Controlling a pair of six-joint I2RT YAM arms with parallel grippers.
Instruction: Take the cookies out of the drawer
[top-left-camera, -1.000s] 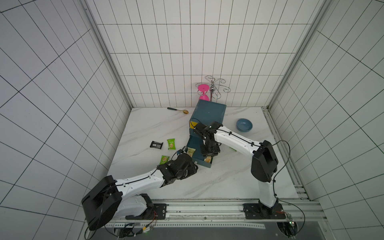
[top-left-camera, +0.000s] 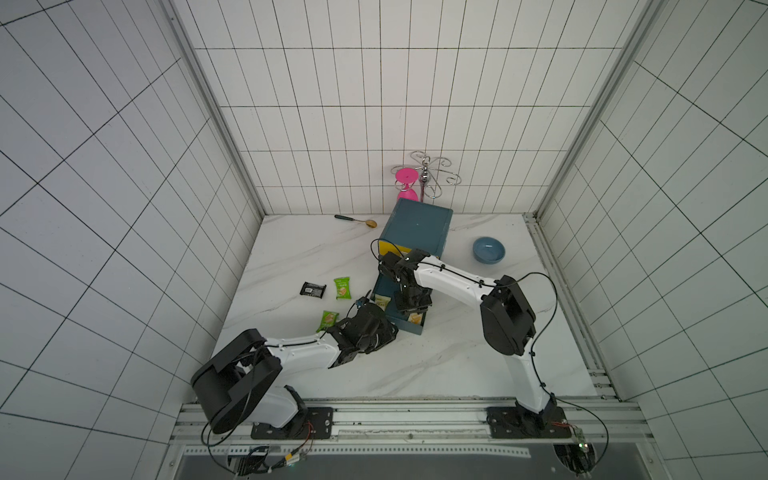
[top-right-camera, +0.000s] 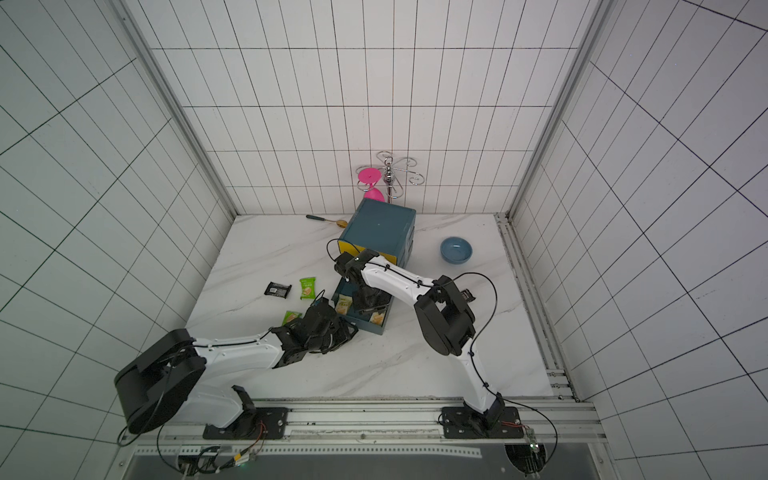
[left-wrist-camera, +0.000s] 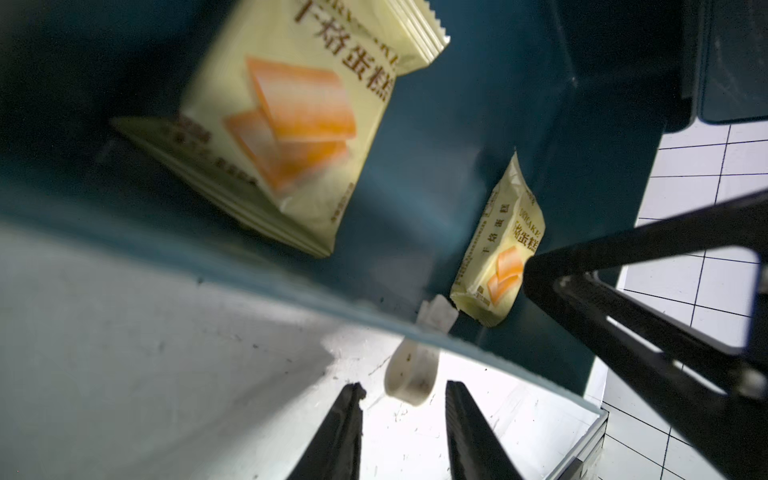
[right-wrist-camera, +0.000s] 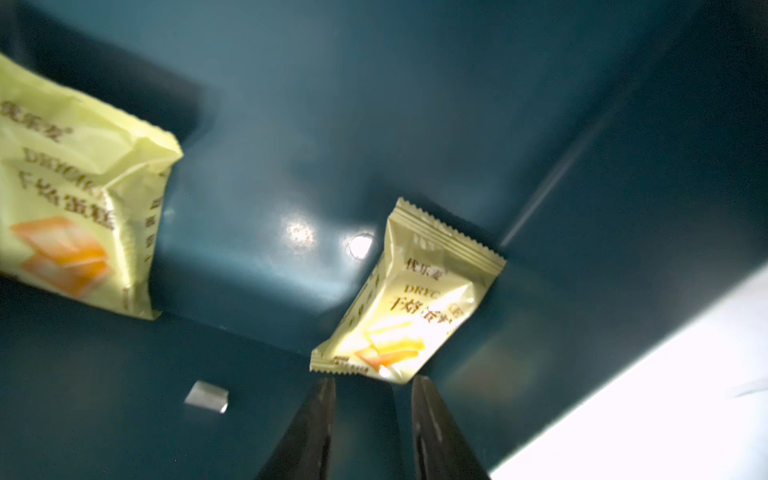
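The blue drawer (top-left-camera: 406, 325) is pulled out of its cabinet (top-left-camera: 422, 220). Two pale yellow cookie packs lie in it: the left pack (left-wrist-camera: 288, 120) and the right pack (left-wrist-camera: 500, 248), in the front corner. Beside the drawer front, my left gripper is part open, its fingertips at the pale handle (left-wrist-camera: 413, 369); the handle's end is between them. Over the drawer hangs my right gripper, part open and empty, its fingertips at the lower edge of the right pack in its wrist view; the depth gap cannot be judged.
Green packs (top-left-camera: 342, 288) and a black pack (top-left-camera: 313, 289) lie left of the drawer. At right stand a blue bowl (top-left-camera: 489, 250) and a small dark pack (top-right-camera: 467, 295). A spoon (top-left-camera: 356, 221) lies behind. The front right table is clear.
The right arm has swung left, its gripper shifting slightly left over the drawer. The left arm's elbow has moved right and toward the back while its gripper stays by the drawer front. Both packs remain in place.
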